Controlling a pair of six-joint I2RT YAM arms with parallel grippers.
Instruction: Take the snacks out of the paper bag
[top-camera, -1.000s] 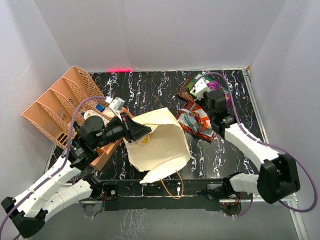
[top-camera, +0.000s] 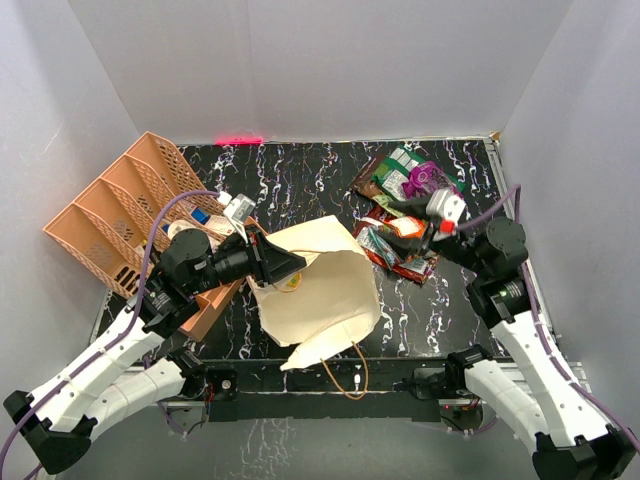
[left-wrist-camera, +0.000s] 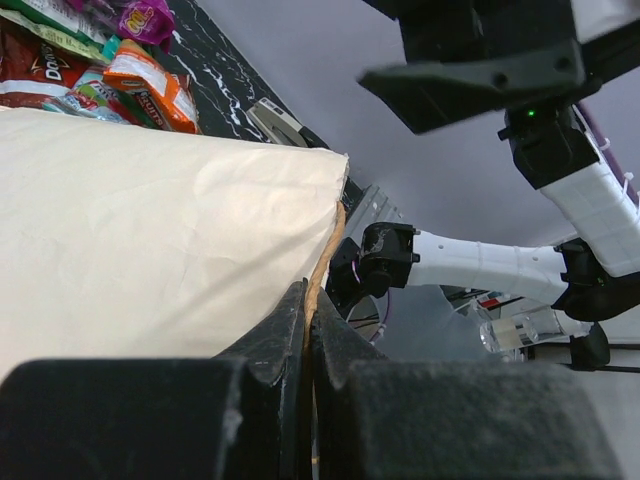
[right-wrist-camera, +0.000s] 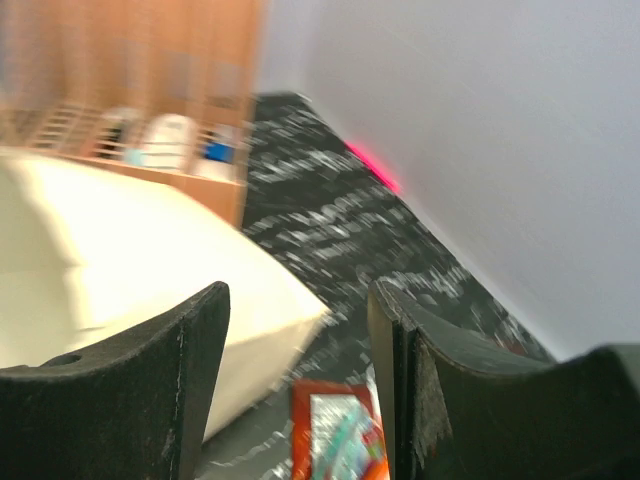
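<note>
The cream paper bag (top-camera: 320, 300) lies on its side, mouth toward the table's front; something yellow (top-camera: 291, 283) shows just inside. My left gripper (top-camera: 300, 265) is shut on the bag's twisted brown handle (left-wrist-camera: 322, 258) at the upper edge. Snack packs are heaped right of the bag: a red pack (top-camera: 375, 245), a purple pack (top-camera: 427, 178), a green pack (top-camera: 398, 162) and an orange-and-white pack (left-wrist-camera: 155, 85). Over this heap hangs my right gripper (top-camera: 394, 225), its fingers (right-wrist-camera: 205, 350) apart with nothing between them.
An orange divided rack (top-camera: 110, 215) holding a few items stands at the left, partly behind my left arm. Bare black marbled table (top-camera: 295, 185) lies behind the bag. Grey walls enclose the back and sides.
My right arm has swung to the right and turned, its gripper now pointing left with fingers spread over the heap. An orange-and-white pack now shows there. The left arm and bag have hardly moved.
</note>
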